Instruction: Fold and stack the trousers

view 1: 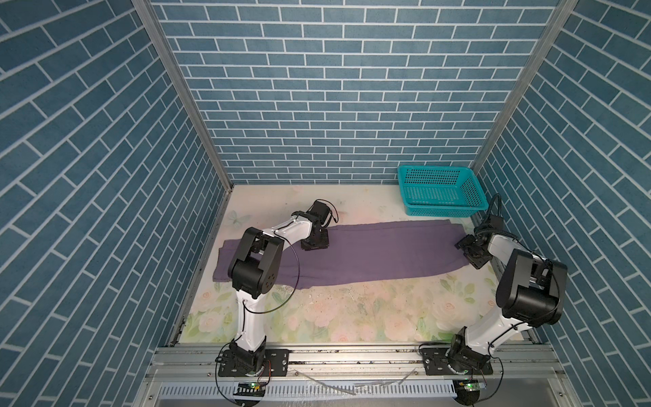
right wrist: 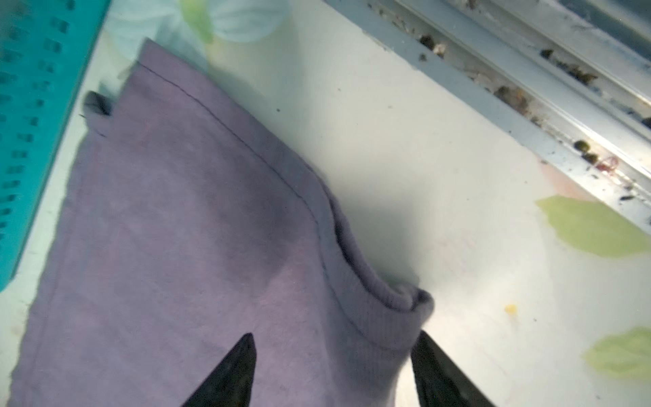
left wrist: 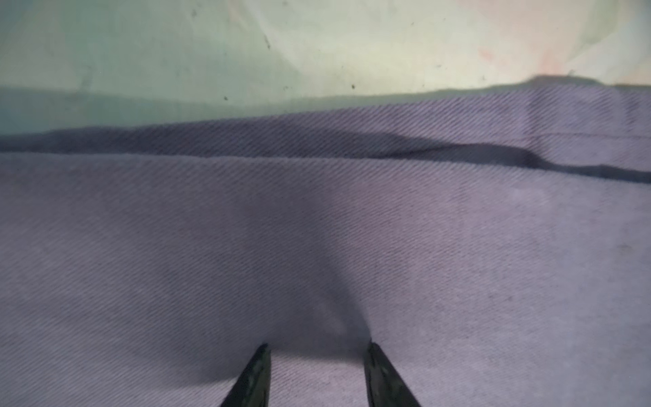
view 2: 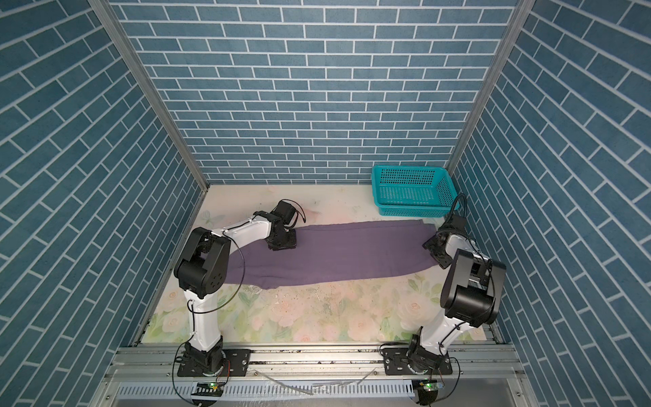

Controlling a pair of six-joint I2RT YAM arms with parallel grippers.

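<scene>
The purple trousers (view 1: 393, 251) lie stretched lengthwise across the table, one leg over the other, with a narrow strip of the lower layer showing along the far edge. My left gripper is part open above the upper layer, left of the middle, with no fold of cloth raised between its fingers. At the right end, my right gripper stands open around the near hem corner, where the hem curls up close to one of the fingers (right wrist: 440, 376). The left end of the trousers is partly hidden by the left arm.
A teal basket (view 1: 444, 211) stands at the back right, close to the hem end, and looks empty. A metal rail (right wrist: 488, 88) edges the table on the right. Flowered tabletop (view 1: 366, 312) lies clear in front of the trousers.
</scene>
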